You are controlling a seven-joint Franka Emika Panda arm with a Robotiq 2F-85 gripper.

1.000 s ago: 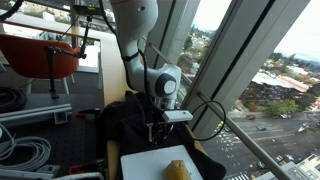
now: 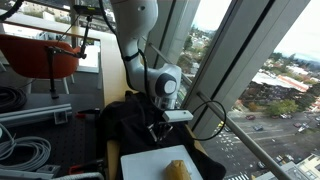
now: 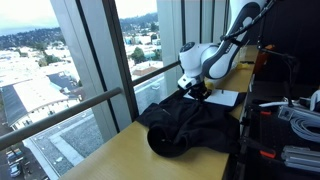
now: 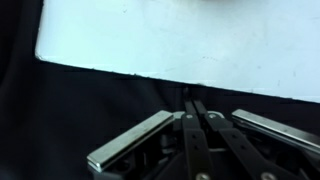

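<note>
My gripper is shut, and nothing shows between its fingers. It points down over the dark cloth (image 4: 75, 115), close to the edge of a white board (image 4: 170, 45). In exterior view 1 the board (image 2: 143, 166) lies at the bottom, with a yellowish-brown object (image 2: 178, 170) on it. Only a sliver of that object reaches the top edge of the wrist view. In exterior view 2 the black cloth (image 3: 195, 122) spreads in folds over the table, in front of the arm. Whether the fingertips touch the cloth I cannot tell.
Tall windows and a metal rail (image 3: 60, 117) run along one side of the wooden table (image 3: 110, 155). A dark rounded shape (image 3: 168, 142) is at the cloth's near end. Coiled cables (image 2: 25, 152) lie on the opposite side. Bare tabletop shows at the near left in exterior view 2.
</note>
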